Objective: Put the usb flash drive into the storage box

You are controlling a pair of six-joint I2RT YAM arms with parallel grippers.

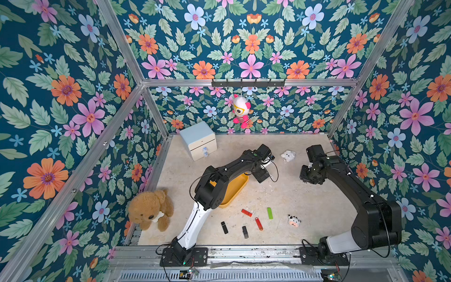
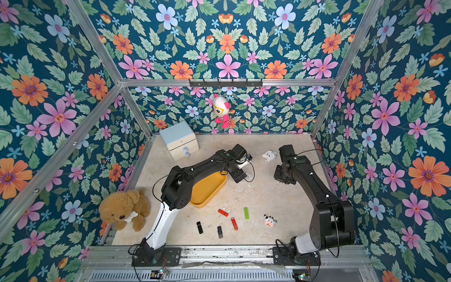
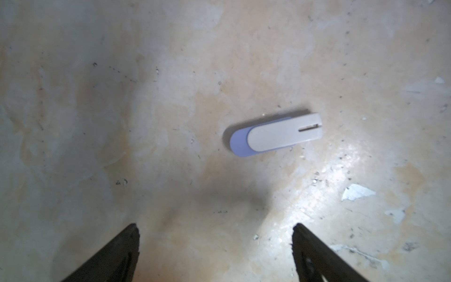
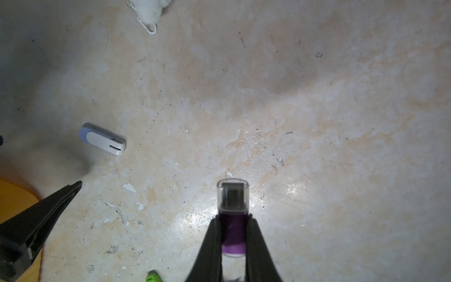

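In the left wrist view a white-and-lavender usb flash drive [image 3: 284, 133] lies flat on the table, ahead of my left gripper, whose fingers stand wide open and empty. The right wrist view shows my right gripper shut on a purple flash drive [image 4: 233, 237] with a clear cap, held above bare table. The yellow storage box [image 1: 233, 189] sits partly hidden under the left arm, its visible floor bare. Toward the front lie a black drive [image 1: 224, 227], a dark grey one [image 1: 245, 232], two red ones [image 1: 246, 212] and a green one [image 1: 269, 213].
A blue-topped cabinet [image 1: 198, 139] stands at the back left and a brown teddy [image 1: 150, 209] at the left edge. A white plush [image 1: 288, 155] lies between the arms, a cow toy [image 1: 294, 221] near the front. Table right of centre is open.
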